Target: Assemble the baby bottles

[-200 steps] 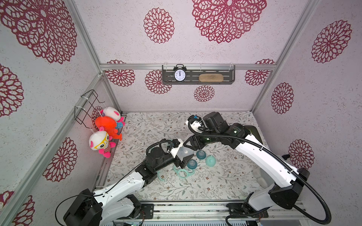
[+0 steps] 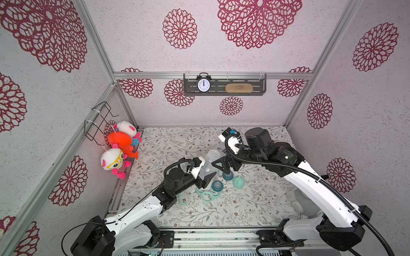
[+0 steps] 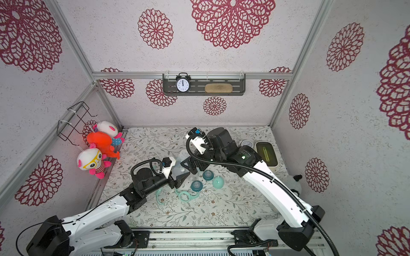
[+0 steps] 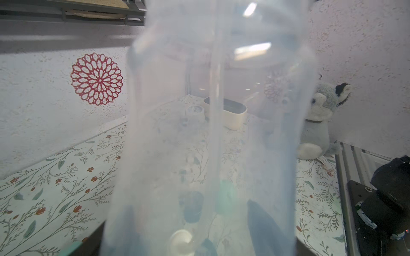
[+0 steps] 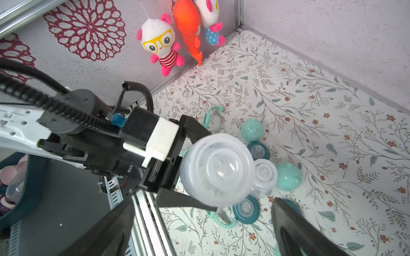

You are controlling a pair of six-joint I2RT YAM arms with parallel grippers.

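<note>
A clear baby bottle is held upright in my left gripper; it fills the left wrist view, and its white, translucent top faces up in the right wrist view. My right gripper is open just above and to the right of the bottle, its fingers blurred at the bottom of the right wrist view. Below on the table lie teal bottle rings, mint domed caps and mint handle parts.
An oval container stands at the back right, a grey plush at the right edge. Plush toys sit along the left wall. The back left of the table is clear.
My right arm has moved slightly up and to the right, showing more of the bottle. The left gripper has shifted slightly to the left with the bottle.
</note>
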